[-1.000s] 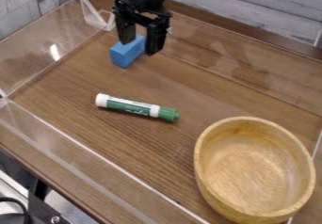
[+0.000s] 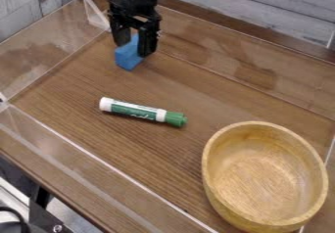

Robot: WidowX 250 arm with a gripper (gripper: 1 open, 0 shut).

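Note:
The black gripper (image 2: 132,31) is at the top, over a blue block (image 2: 127,55), its fingers open on either side of the block's upper part. The block rests on the wooden table (image 2: 222,61), and the gripper partly hides it.
A green and white tube (image 2: 141,111) lies in the middle. A large yellow bowl (image 2: 262,173) sits at the lower right. The table's right and upper middle are otherwise bare, and clear walls edge the left side.
The gripper has moved left to over the blue block, now covering more of its top. The tube and bowl are unmoved.

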